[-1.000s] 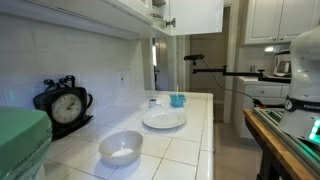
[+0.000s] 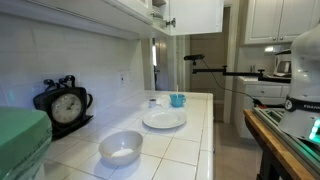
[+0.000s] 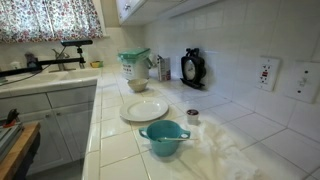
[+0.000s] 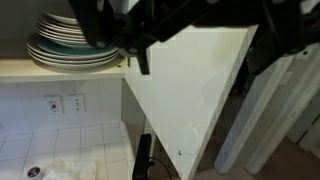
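In the wrist view the dark fingers of my gripper reach in from the top, spread wide apart. Between them I see only the white cabinet door (image 4: 185, 95), which stands open; whether a finger touches it I cannot tell. Left of the gripper, a stack of plates (image 4: 75, 62) rests on the cabinet shelf (image 4: 30, 72). On the counter are a white plate (image 2: 164, 118), a pale bowl (image 2: 121, 148) and a teal two-handled pot (image 3: 165, 137). I cannot make out the gripper in either exterior view.
A black scale-like clock (image 2: 63, 105) stands against the tiled wall, and a small cup (image 3: 193, 116) near the teal pot. A crumpled white cloth (image 3: 220, 160) lies close by. A teal-topped container (image 3: 133, 63) is at the far end. Bare counter surrounds the plate.
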